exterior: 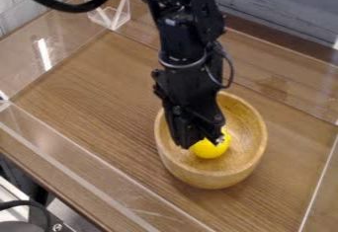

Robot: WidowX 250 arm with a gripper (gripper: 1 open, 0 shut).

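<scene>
A tan round bowl (pixel 244 167) sits on the wooden table in the lower middle right. Inside it lies a yellow object (pixel 209 149), partly hidden by my black gripper (pixel 193 135), which reaches down from the top of the view over the bowl's left part. The fingertips are at or just beside the yellow object; whether they touch it or how far apart they stand is hard to tell.
Bare wooden table (pixel 79 108) spreads to the left and behind the bowl. A clear plastic item (pixel 110 9) stands at the upper left. A black cable hangs at top left, and a dark curved part shows at the bottom left corner.
</scene>
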